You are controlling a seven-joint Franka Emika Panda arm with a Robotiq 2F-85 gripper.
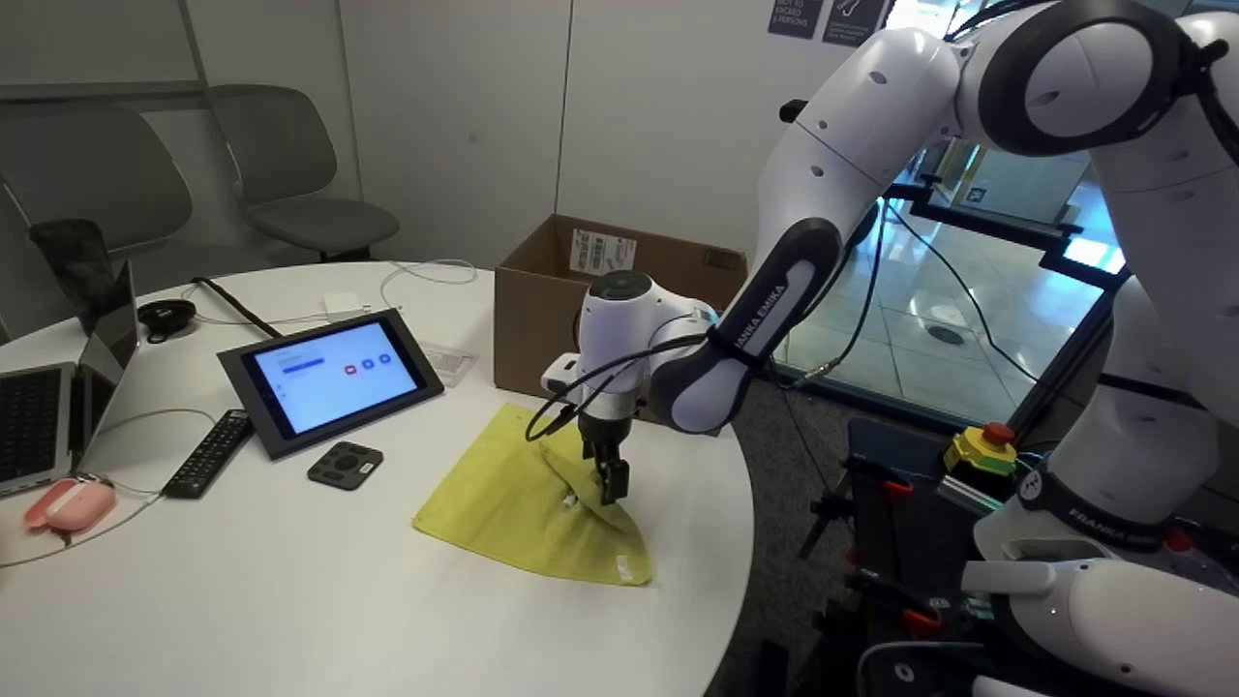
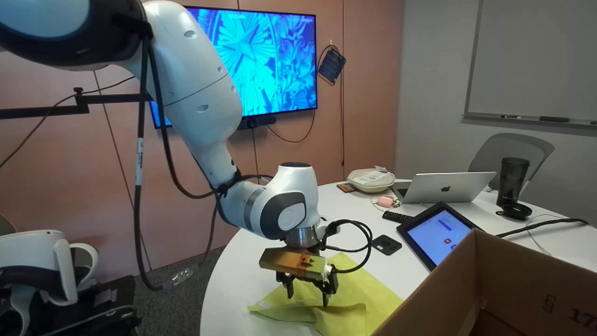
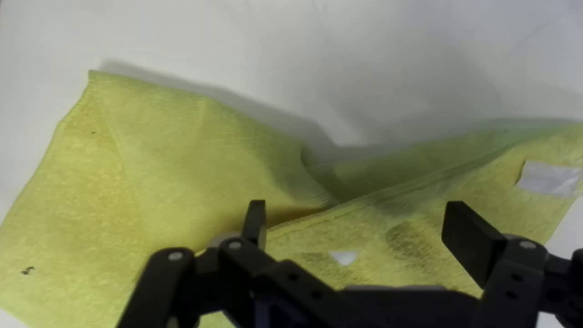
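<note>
A yellow-green cloth [image 1: 499, 500] lies on the white table, with one side folded over and raised into a ridge. In the wrist view, that folded part of the cloth [image 3: 186, 147] runs along the upper edge, and a white label [image 3: 548, 178] shows at the right. My gripper [image 1: 613, 490] is over the folded side, pointing down. Its fingers stand wide apart in the wrist view, one fingertip [image 3: 255, 221] left and the other right, with cloth visible below the gap. In exterior view 2 the gripper [image 2: 308, 297] is open close above the cloth; whether the tips touch it I cannot tell.
An open cardboard box [image 1: 627, 314] stands at the table's back edge, close to my arm. A tablet [image 1: 337, 372], a small black device [image 1: 345, 465], a remote [image 1: 209, 454] and a laptop [image 1: 35, 420] occupy the left. Bare table lies in front of the cloth.
</note>
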